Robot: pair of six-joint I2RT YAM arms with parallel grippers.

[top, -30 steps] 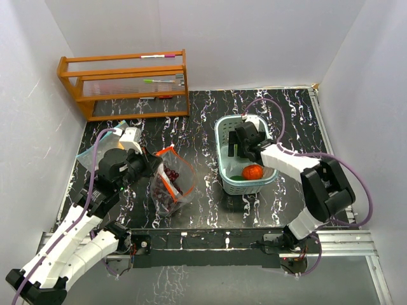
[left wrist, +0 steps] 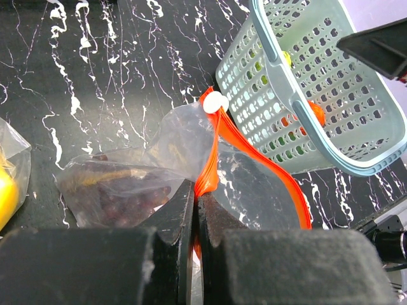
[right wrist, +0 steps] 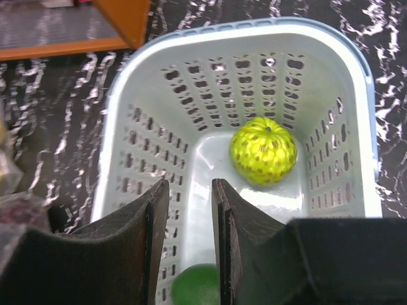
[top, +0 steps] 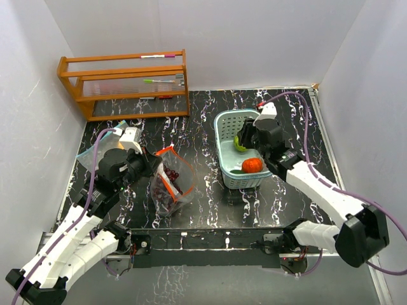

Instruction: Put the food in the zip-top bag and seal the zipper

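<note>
A clear zip bag with orange zipper (top: 179,189) holds dark red grapes (left wrist: 121,190); my left gripper is shut on its zipper edge. My right gripper is over the light blue basket (top: 229,178), its fingers close together; whether anything is between them is hidden. In the basket lie a yellow-green round food (right wrist: 262,149), an orange-red food (top: 252,165) and a dark green food (right wrist: 194,284).
A second bag (left wrist: 11,152) with something yellow lies at the left, partly behind my left arm. A wooden rack (top: 137,114) stands at the back left. Dark marbled counter (top: 203,210) is clear around the basket's front.
My right gripper has risen and shifted right from low inside the basket, uncovering more of the foods. The left arm and bag have not moved.
</note>
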